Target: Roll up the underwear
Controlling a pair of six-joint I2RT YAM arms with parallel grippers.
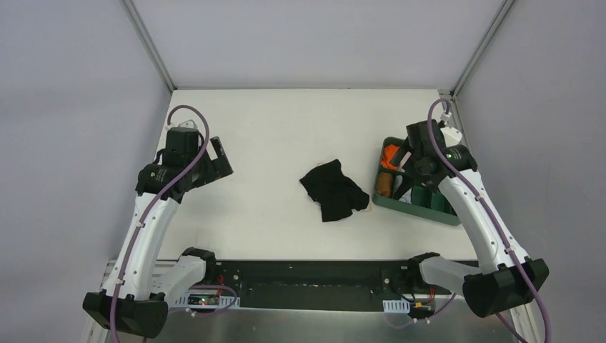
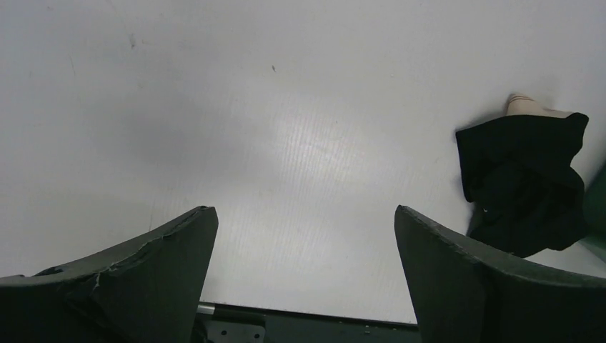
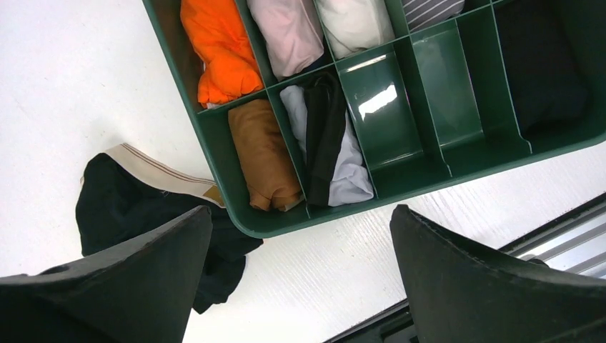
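Observation:
Black underwear (image 1: 334, 191) lies crumpled on the white table, right of the middle, just left of the green box. Its beige waistband (image 3: 161, 174) shows in the right wrist view, at the edge toward the box. My left gripper (image 1: 224, 156) hangs over the bare left part of the table, open and empty, well away from the underwear (image 2: 527, 182). Above the box is my right gripper (image 1: 402, 155), also open; in its own view nothing sits between the fingers.
The green divided box (image 3: 214, 161) stands at the right, holding an orange cloth (image 3: 220, 50), a brown roll (image 3: 263, 153) and several other folded garments. Two front compartments are empty. The left and back of the table (image 1: 261, 143) are clear.

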